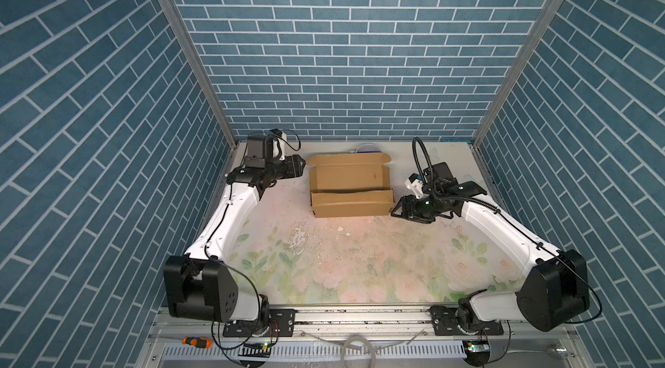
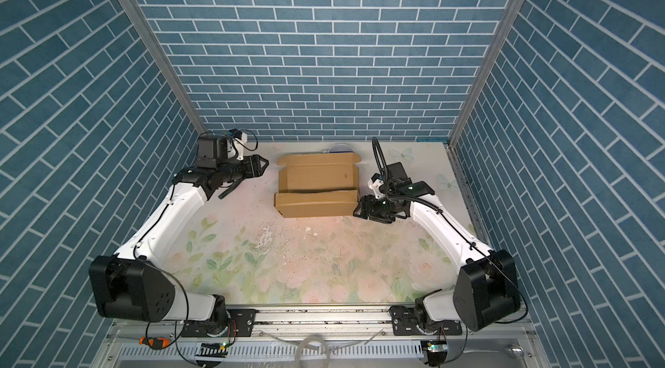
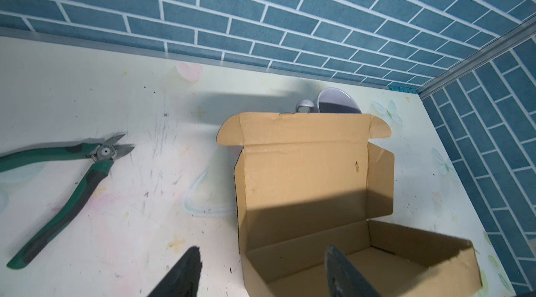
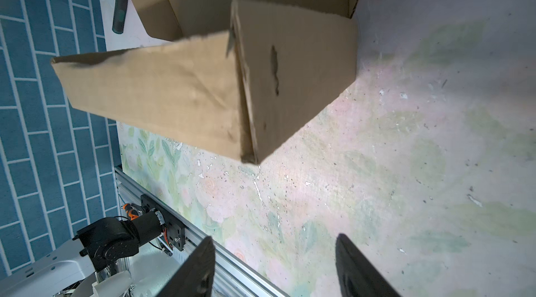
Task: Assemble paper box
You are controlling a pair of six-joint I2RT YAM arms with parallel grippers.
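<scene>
A brown cardboard box (image 1: pixel 352 203) stands mid-table, its front wall upright and the lid panel (image 3: pixel 304 174) raised behind it with side and top flaps out. My left gripper (image 1: pixel 299 165) is raised left of the lid, fingers apart and empty; the lid shows beyond them in the left wrist view. My right gripper (image 1: pixel 399 208) is low beside the box's front right corner, fingers apart with nothing between; in the right wrist view that corner (image 4: pixel 251 101) shows folded cardboard with a narrow gap.
Green-handled pliers (image 3: pixel 103 151) lie left of the box. A pale mug (image 3: pixel 337 101) stands behind the lid. The front of the table is clear. Tiled walls close the back and sides.
</scene>
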